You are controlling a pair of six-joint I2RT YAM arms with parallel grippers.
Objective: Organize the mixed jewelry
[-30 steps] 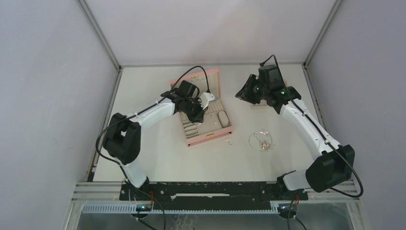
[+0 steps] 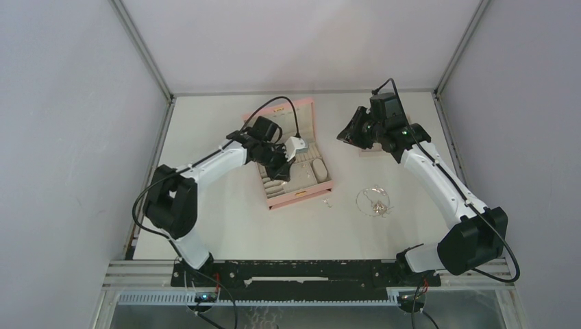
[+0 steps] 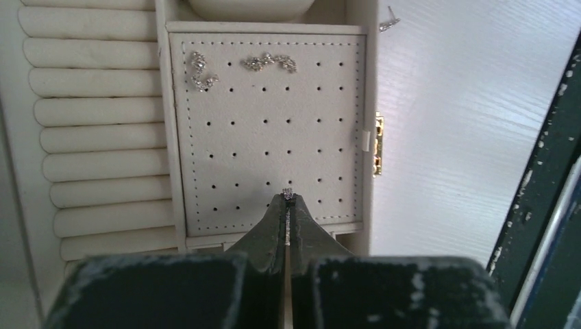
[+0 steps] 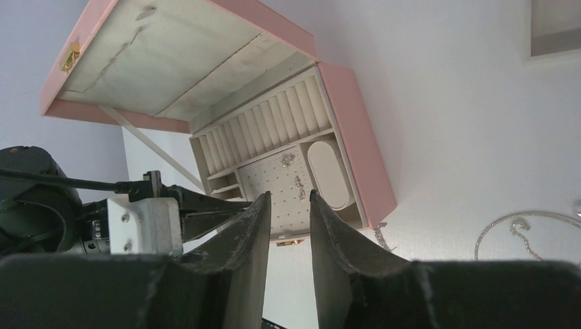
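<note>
The pink jewelry box point(image 2: 301, 197) stands with its lid up, a pale perforated panel point(image 3: 246, 137) inside it. Two sparkling silver earrings lie on that panel: a curved one point(image 3: 199, 72) at a corner and a wavy one point(image 3: 269, 63) beside it. Over the panel my left gripper is shut, with a thin sparkling silver piece point(image 3: 288, 192) showing at and between its fingertips. Outside the box, another silver earring point(image 3: 389, 25) rests on the table. My right gripper hangs right of the box, fingers apart and nothing between them.
Ring rolls point(image 3: 103, 110) and an oval cushion point(image 4: 327, 175) border the panel. A necklace loop with smaller jewelry point(image 2: 373, 203) lies on the table at right. Part of a pale tray point(image 4: 556, 27) shows beneath the right arm. The front left table is clear.
My left gripper has shifted slightly toward the box's front edge. The right arm and the loose jewelry look unmoved.
</note>
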